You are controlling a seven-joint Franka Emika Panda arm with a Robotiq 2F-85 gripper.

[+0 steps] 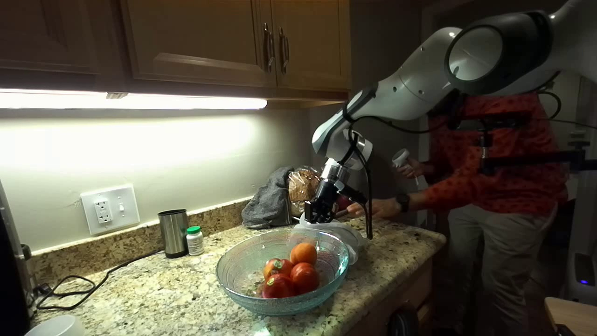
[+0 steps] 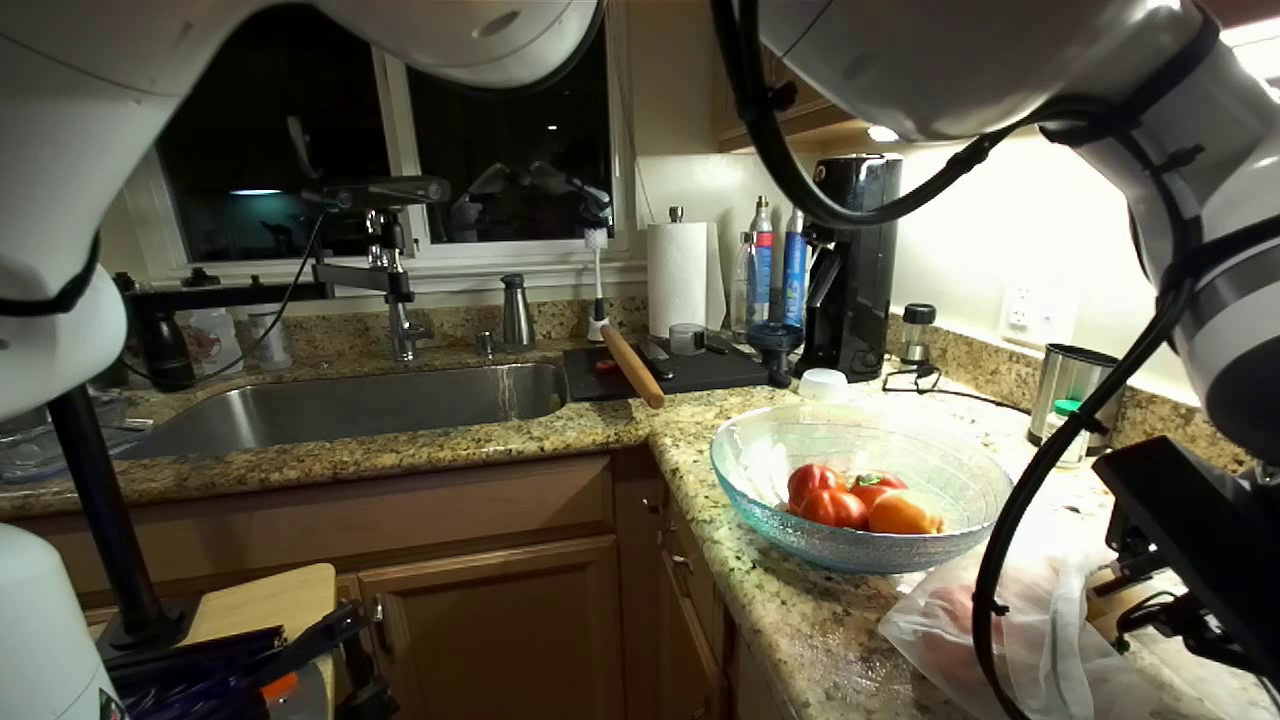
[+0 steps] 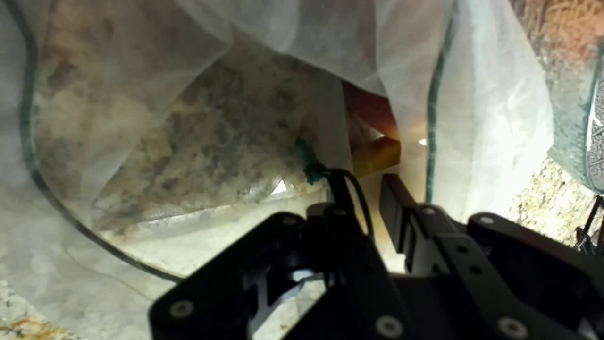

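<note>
A sheer white mesh bag (image 3: 487, 113) with dark green cord along its mouth lies on the counter. My gripper reaches down into its opening. Its fingers are close together, and a pale strip that looks like bag fabric shows between them. Just past the fingertips, a red and yellow fruit (image 3: 373, 156) is partly visible; whether they touch it is hidden. From the side, the gripper (image 1: 319, 215) is low over the bag (image 1: 341, 232), behind the glass bowl (image 1: 235, 285). Several red fruits (image 1: 305, 277) and an orange one (image 1: 303, 254) rest in that bowl.
A steel tumbler (image 1: 174, 232) and a green-capped bottle (image 1: 194, 241) stand by the wall. Behind the bag are a grey cloth (image 1: 268, 201) and wrapped bread (image 1: 303, 187). A person's hand (image 1: 383, 208) is on the counter's right end, close to the gripper.
</note>
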